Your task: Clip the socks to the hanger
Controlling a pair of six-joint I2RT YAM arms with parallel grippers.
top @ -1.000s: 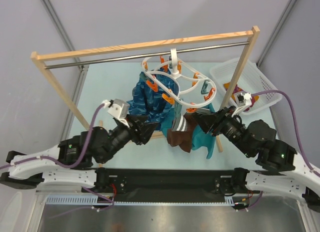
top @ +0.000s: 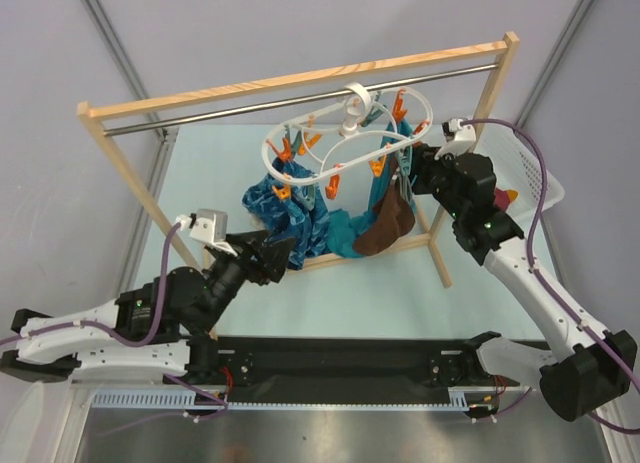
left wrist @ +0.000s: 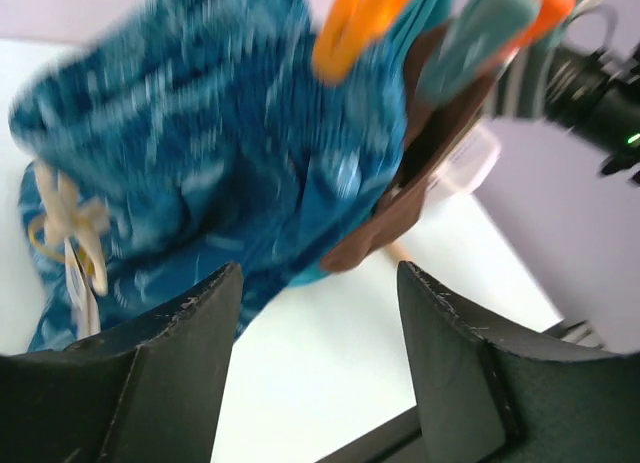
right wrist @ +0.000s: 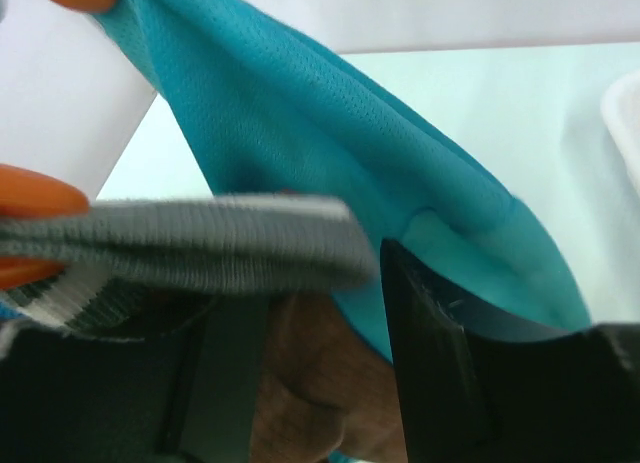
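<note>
The white oval clip hanger hangs from the wooden rack with orange and teal clips. A crumpled blue pair of shorts hangs at its left; my left gripper stands open below left of it, with nothing between its fingers in the left wrist view. At the right hang a teal sock and a brown sock. My right gripper is at the brown sock, fingers apart; a blurred grey striped piece passes just above them. Whether it holds fabric is unclear.
A white basket with red items stands at the back right, behind the right arm. The rack's posts flank the hanger. The table's front strip is clear.
My right gripper has moved up and back, to the hanger's right side. The hanger has swung, and the brown and teal socks have shifted with it. My left gripper has shifted slightly.
</note>
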